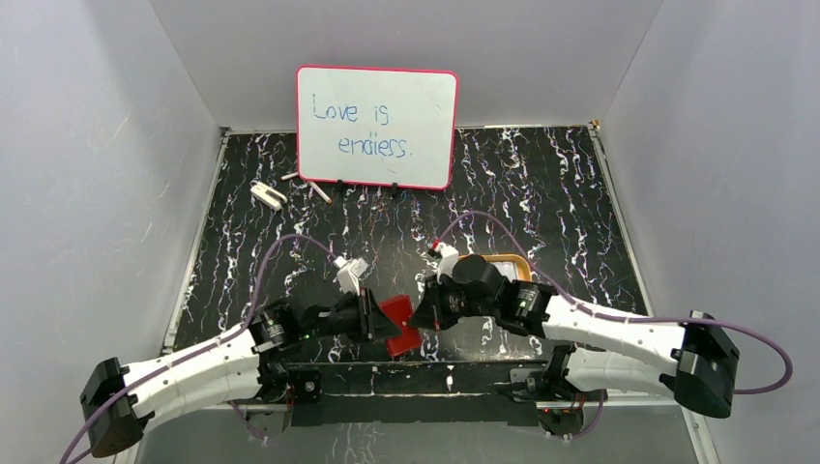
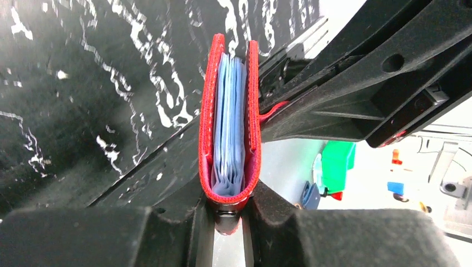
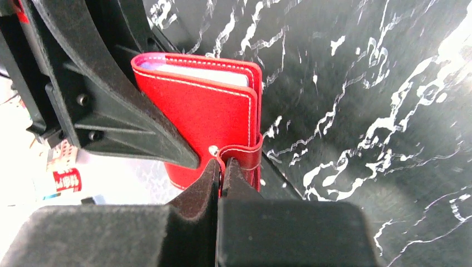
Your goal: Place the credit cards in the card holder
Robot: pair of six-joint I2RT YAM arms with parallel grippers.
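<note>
A red card holder (image 1: 398, 324) is held between both grippers above the front of the black marble table. In the left wrist view the holder (image 2: 251, 111) stands edge-on with clear blue sleeves inside; my left gripper is shut on its lower edge. In the right wrist view my right gripper is shut on the strap at the side of the red holder (image 3: 189, 117), with the other gripper's black finger lying across its face.
A yellow tray (image 1: 518, 271) with pale cards lies right of centre, partly behind the right arm. A whiteboard (image 1: 376, 126), pens and an eraser (image 1: 268, 196) occupy the back. The middle of the table is clear.
</note>
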